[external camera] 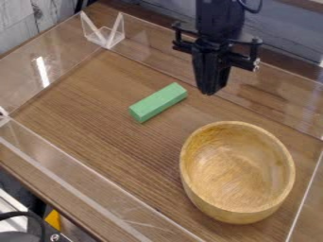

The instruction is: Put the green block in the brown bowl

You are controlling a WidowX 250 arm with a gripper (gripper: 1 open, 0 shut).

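The green block (159, 103) lies flat on the wooden table, left of centre, fully in sight and slightly angled. To its lower right, the brown bowl (237, 172) rests on the table, empty, its whole rim visible. My black gripper (217, 80) is at the upper right of the view, to the right of and beyond the block, apart from both block and bowl. No object shows at its fingers. The dark parts overlap, so how far the fingers are apart is unclear.
A clear plastic piece (104, 32) stands near the far left edge. Dark cables and a bit of orange (32, 201) are at the lower left corner. The left and front middle of the table (108, 156) are bare.
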